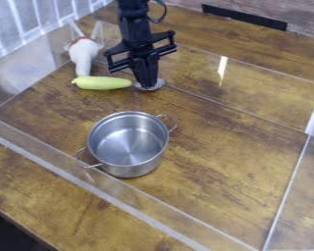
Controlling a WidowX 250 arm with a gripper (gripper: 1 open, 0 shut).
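Observation:
My black gripper [145, 78] hangs at the upper middle of the camera view, shut, with nothing visible between its fingers. It is low over a small pale, flat object [150, 85], partly hidden by it; I cannot tell if they touch. A pale green, elongated vegetable [97, 84] lies just left of the gripper. A white object with a rounded head [82, 55] lies further back left. A steel pot [127, 145] with two wire handles stands in the lower middle.
A clear low barrier [308, 125] runs round the wooden work area [226, 176]. The right half and the area around the pot are free.

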